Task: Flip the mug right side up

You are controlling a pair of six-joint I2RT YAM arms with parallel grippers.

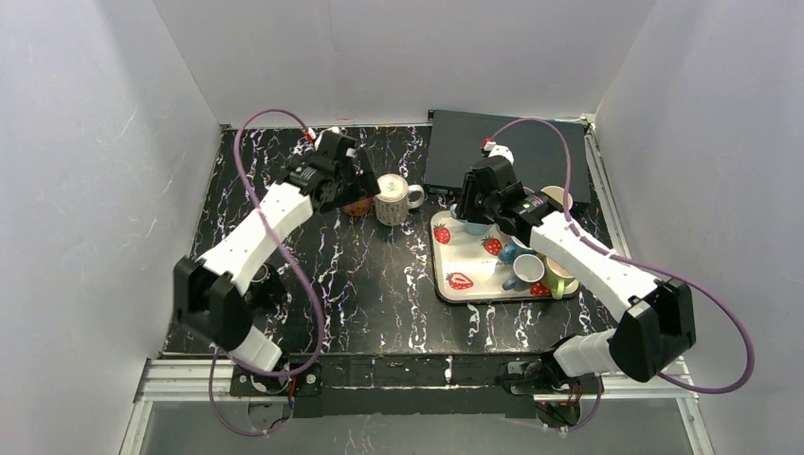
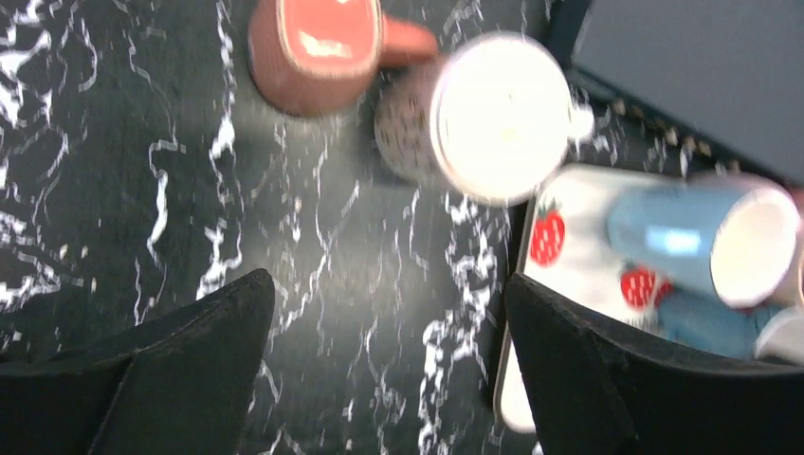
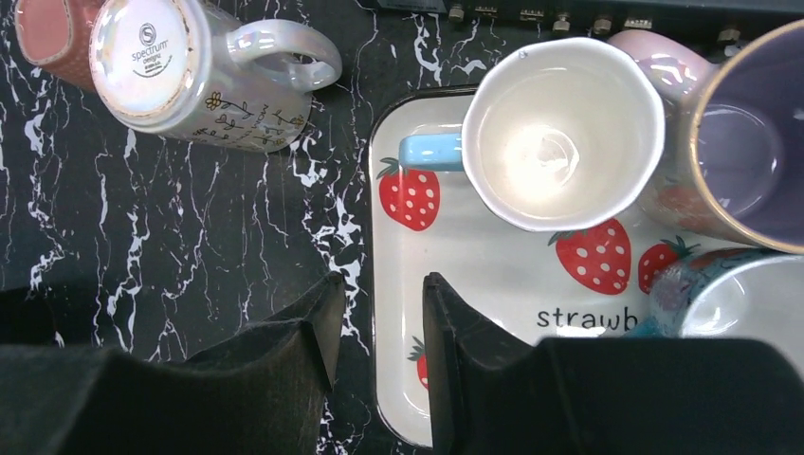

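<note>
An upside-down white patterned mug (image 1: 393, 199) stands on the black marble surface left of the tray, base up, handle to the right; beside it is a pinkish-red mug (image 1: 356, 207), partly hidden by my left arm in the top view. My left gripper (image 1: 365, 185) hangs over that pair; in its blurred wrist view the fingers (image 2: 171, 370) are open with nothing between them. My right gripper (image 1: 466, 201) is over the tray's left part, below a light-blue-handled cup (image 3: 540, 133) in its wrist view, its fingertips parted slightly, empty.
The strawberry tray (image 1: 453, 265) on the right holds several cups and mugs. A dark flat box (image 1: 512, 142) lies behind it. The marble surface in front of the two loose mugs is clear.
</note>
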